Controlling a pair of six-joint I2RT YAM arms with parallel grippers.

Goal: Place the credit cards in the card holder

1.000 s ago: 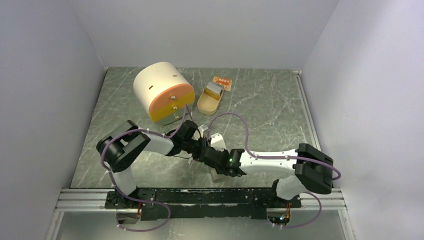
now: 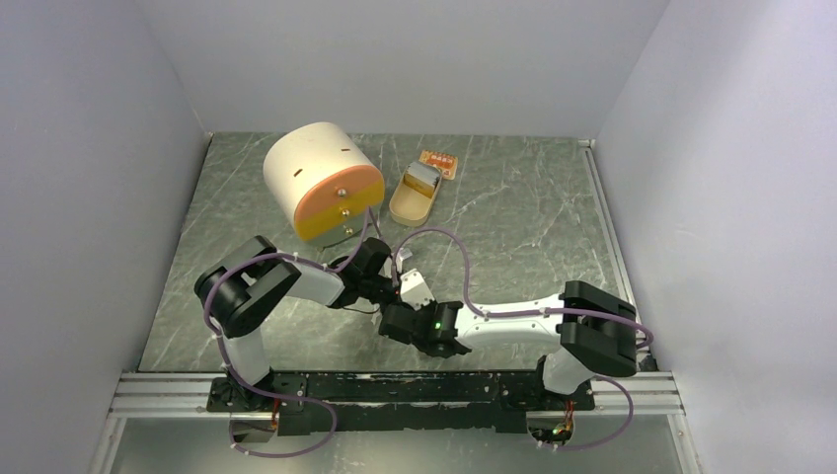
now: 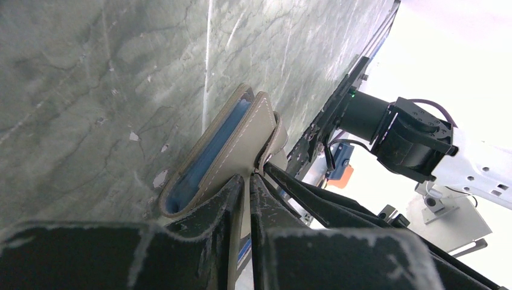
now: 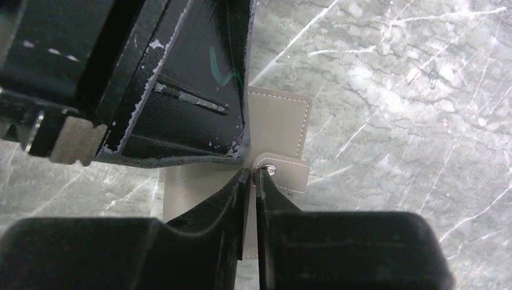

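A grey-beige leather card holder point(image 3: 235, 151) with a blue lining lies on the marble surface; a strap point(image 4: 290, 178) with a metal snap crosses it. My left gripper is over the holder, its dark fingertips close together at the holder's strap side. My right gripper sits at the snap, fingertips nearly touching. Whether either grips anything is unclear. In the top view both grippers point(image 2: 395, 296) meet at the front middle and hide most of the holder. I cannot make out any credit cards.
A cylindrical box point(image 2: 311, 168) with coloured drawers stands at back left, beside a beige tray point(image 2: 410, 205) and an orange card-like item point(image 2: 444, 158). The back right and right middle of the surface are clear.
My right arm and gripper have shifted a little to the left and toward the front. The left arm is nearly still.
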